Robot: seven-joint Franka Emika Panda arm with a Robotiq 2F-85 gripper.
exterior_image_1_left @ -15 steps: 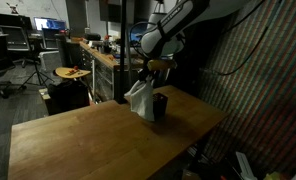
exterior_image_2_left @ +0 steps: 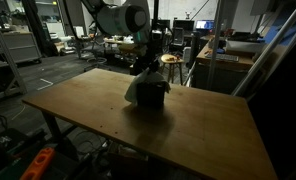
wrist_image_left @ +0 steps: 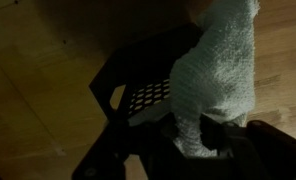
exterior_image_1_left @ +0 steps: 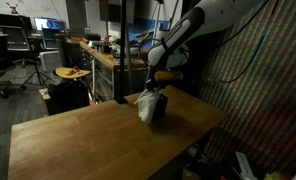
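Note:
My gripper (exterior_image_1_left: 149, 88) is shut on a white cloth (exterior_image_1_left: 146, 106), which hangs down from it in loose folds. Close by on the wooden table stands a black basket (exterior_image_1_left: 161, 104), partly covered by the cloth in both exterior views. In exterior view 2 the cloth (exterior_image_2_left: 143, 89) drapes across the basket's upper part, its box-like dark body (exterior_image_2_left: 152, 98) showing beneath. The wrist view has the perforated basket (wrist_image_left: 148, 92), with a handle hole, beside the bunched cloth (wrist_image_left: 216, 75). Dark fingers hide where the cloth is pinched. How much cloth lies inside the basket I cannot tell.
Much of the wooden table (exterior_image_1_left: 78, 142) is bare. A dark upright post (exterior_image_1_left: 123, 50) stands at its far side, with stools, desks and chairs beyond. A ribbed dark curtain (exterior_image_1_left: 263, 85) hangs at the right in exterior view 1.
My gripper has come down a little with the cloth. The cloth now hangs lower and more crumpled against the basket, where earlier it was stretched out longer. The basket looks unmoved.

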